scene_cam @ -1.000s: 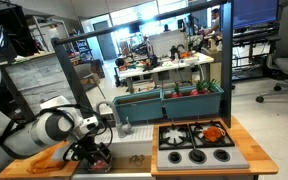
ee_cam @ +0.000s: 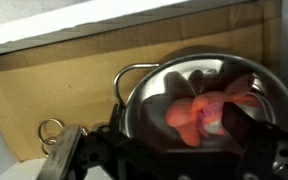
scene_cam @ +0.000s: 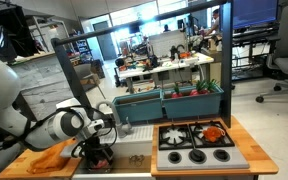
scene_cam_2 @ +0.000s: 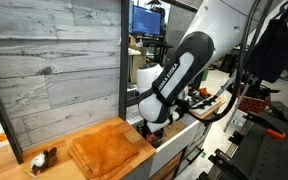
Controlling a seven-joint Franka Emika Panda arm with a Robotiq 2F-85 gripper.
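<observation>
A shiny metal bowl or pot with a loop handle (ee_cam: 127, 82) fills the right half of the wrist view. Inside it lies a soft red-and-pink object (ee_cam: 188, 117). My gripper stands open over the near part of the bowl, its dark fingers hiding some of the rim and contents. In exterior view 1 the gripper (scene_cam: 99, 155) points down at the left end of the counter, low over the pot area. The arm largely covers the bowl in exterior view 2, where the gripper (scene_cam_2: 156, 135) is small and dark.
An orange cloth (scene_cam: 51, 160) lies left of the gripper. To the right are a brown-bottomed basin (scene_cam: 136, 161), a faucet (scene_cam: 122, 122) and a stove (scene_cam: 196, 157) with an orange item (scene_cam: 214, 133) on it. A metal ring (ee_cam: 51, 130) shows beside the bowl.
The arm has shifted slightly, and its wrist now covers more of the red object in exterior view 1. Other objects look unmoved.
</observation>
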